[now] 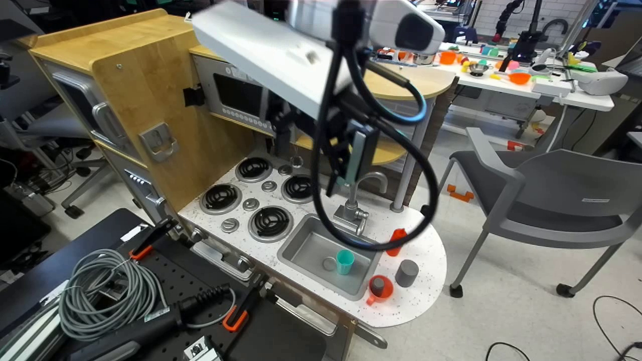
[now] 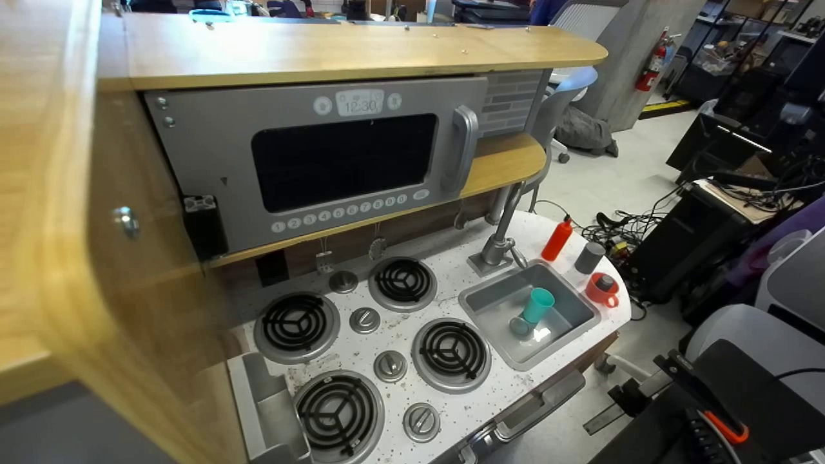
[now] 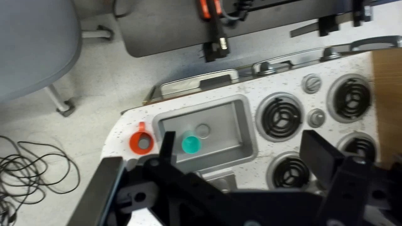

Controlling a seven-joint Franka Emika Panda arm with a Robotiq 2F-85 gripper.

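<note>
High above the stove and sink hangs my gripper, its fingers spread wide with nothing between them. In the wrist view a teal cup (image 3: 191, 144) is seen down in the grey sink (image 3: 222, 109), nearer the left finger. An orange mug (image 3: 135, 142) with a small grey object (image 3: 143, 142) inside sits on the counter beside the sink. From exterior view 2, a red bottle (image 2: 557, 239) and a grey cylinder (image 2: 590, 258) stand on the counter's rounded end, behind the mug.
A metal faucet (image 2: 503, 232) rises behind the sink. Several black burners (image 2: 450, 352) and knobs cover the stove side. A microwave (image 2: 340, 154) and wooden shelf (image 2: 506, 164) overhang the back. Black cable loops (image 1: 430, 198) hang from the arm.
</note>
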